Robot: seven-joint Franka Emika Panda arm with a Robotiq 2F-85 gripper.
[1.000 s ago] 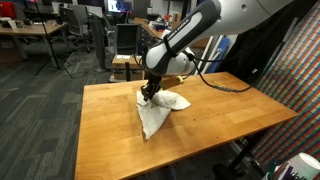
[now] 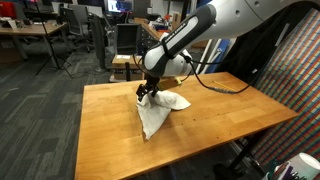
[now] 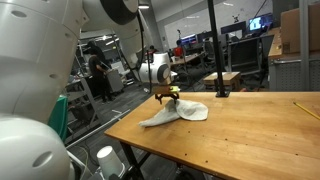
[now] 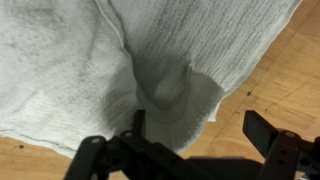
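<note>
A pale grey-white cloth (image 2: 156, 112) lies rumpled on the wooden table, one long corner stretching toward the front in exterior view 1. Just over its raised middle is my gripper (image 2: 150, 97), pointing down. Close up in the wrist view, the cloth (image 4: 190, 55) fills most of the picture, with a fold standing up toward the fingers. My gripper is open there, its dark fingers wide apart at the lower edge, and part of the cloth lies in the gap between them. Whether either finger touches the cloth cannot be told.
Bare wooden table (image 2: 235, 115) extends to the right and front of the cloth. A yellow strip (image 2: 222, 90) lies toward the table's back right. A white cylindrical object (image 3: 108, 158) stands below the table edge in exterior view 2. Chairs and desks are beyond the table.
My gripper has shifted only slightly near the cloth's raised part. The cloth looks the same in its place and shape.
</note>
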